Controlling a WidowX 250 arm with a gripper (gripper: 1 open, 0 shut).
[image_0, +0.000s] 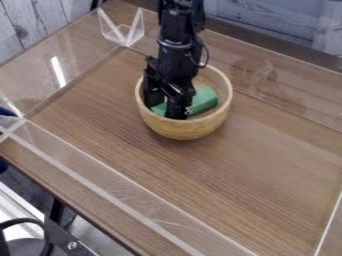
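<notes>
A round wooden bowl (195, 127) sits on the table with a green object (202, 99) inside it. The black robot arm (179, 40) reaches down from the top, and its gripper (171, 94) is low in the bowl's left side, beside and partly over the green object. The fingers are dark and overlap one another, so their opening and anything between them are hard to make out.
The wooden tabletop (201, 195) is clear in front and to the right. A clear plastic object (123, 30) is at the back left. Dark cables lie beyond the table's edge at the lower left.
</notes>
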